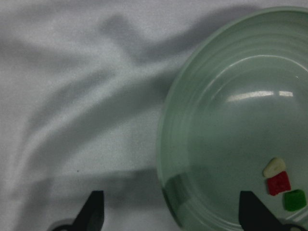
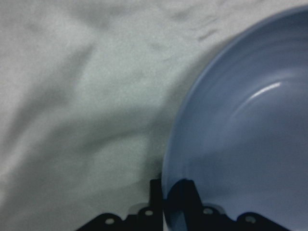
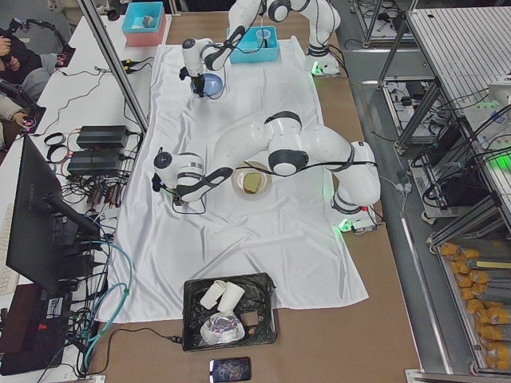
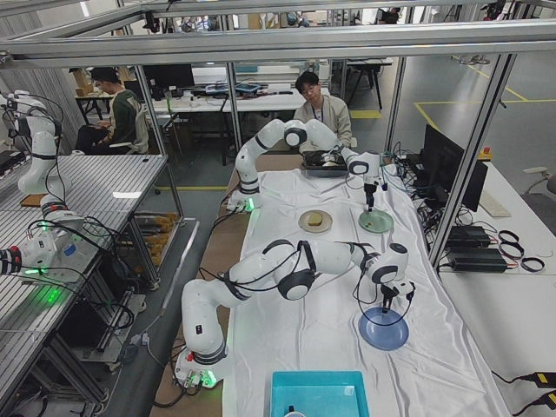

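Observation:
In the left wrist view a green plate (image 1: 231,130) holds small white, red (image 1: 278,183) and green pieces; my left gripper stands open over its edge, one finger outside, the other inside. A blue plate (image 2: 250,144) fills the right of the right wrist view, with my right gripper at its rim, fingers close either side, apparently shut on it. In the camera right view both arms reach down to their plates (image 4: 383,334) on the white cloth.
A beige plate (image 4: 315,228) with a yellow sponge-like piece lies between. A teal bin (image 4: 319,391) stands at one end of the cloth, a black tray (image 3: 228,335) with white items at the other. Monitors and cables line the side.

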